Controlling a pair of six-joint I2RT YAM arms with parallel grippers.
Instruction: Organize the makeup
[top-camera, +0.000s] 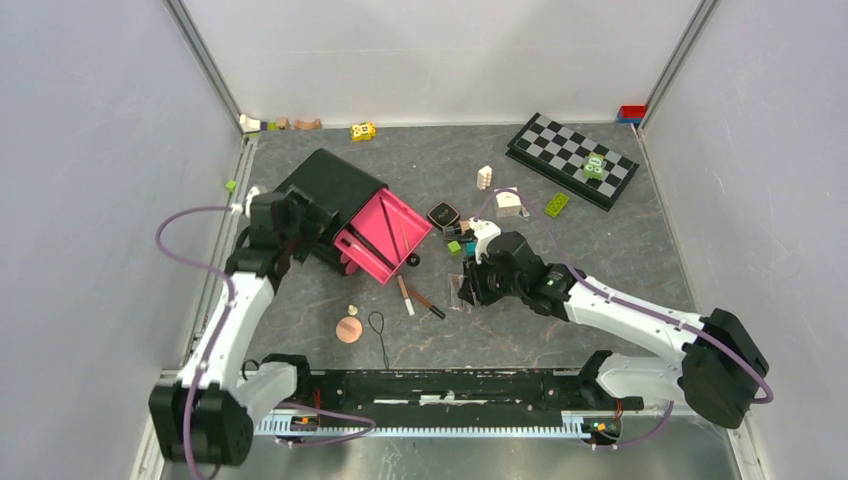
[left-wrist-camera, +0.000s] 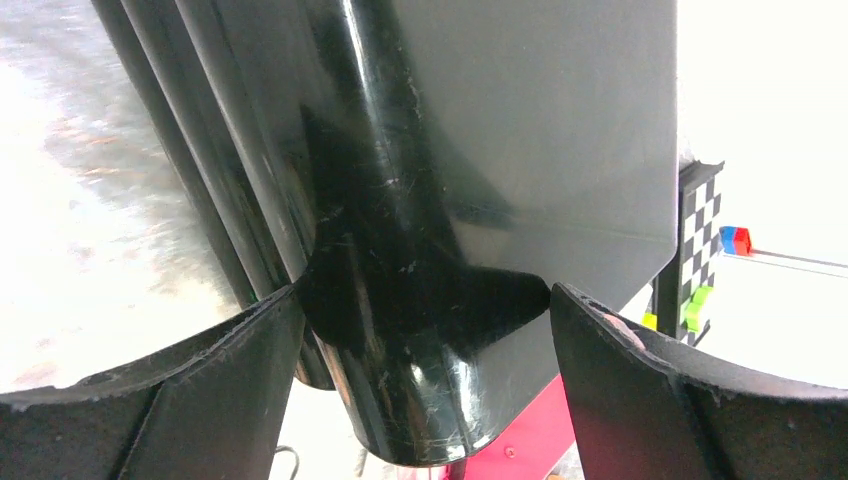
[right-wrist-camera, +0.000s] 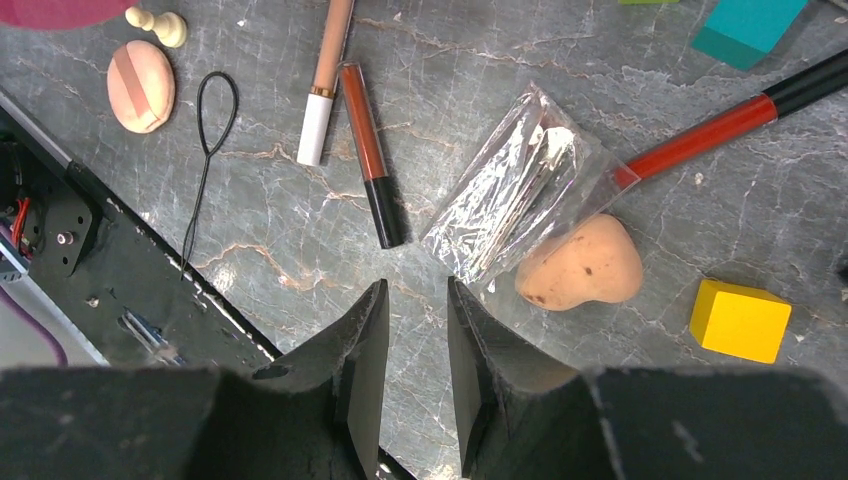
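A black makeup box (top-camera: 332, 180) with a pink open drawer (top-camera: 400, 225) holding long sticks sits on the grey table. My left gripper, open, is against the box's glossy black body. My right gripper hangs part open, empty, above a clear packet (right-wrist-camera: 510, 180). Near it lie a red-brown gloss tube (right-wrist-camera: 365, 140), a beige white-capped tube (right-wrist-camera: 318, 90), a red-and-black tube (right-wrist-camera: 700, 140) and a tan sponge (right-wrist-camera: 580, 270). A round puff (right-wrist-camera: 140, 95) and a wire loop (right-wrist-camera: 210, 150) lie further left.
A checkerboard (top-camera: 550, 148) with a green block lies back right. Yellow (right-wrist-camera: 739, 320), teal (right-wrist-camera: 745, 30) and other small blocks are scattered about, several along the back edge. The back middle is mostly clear.
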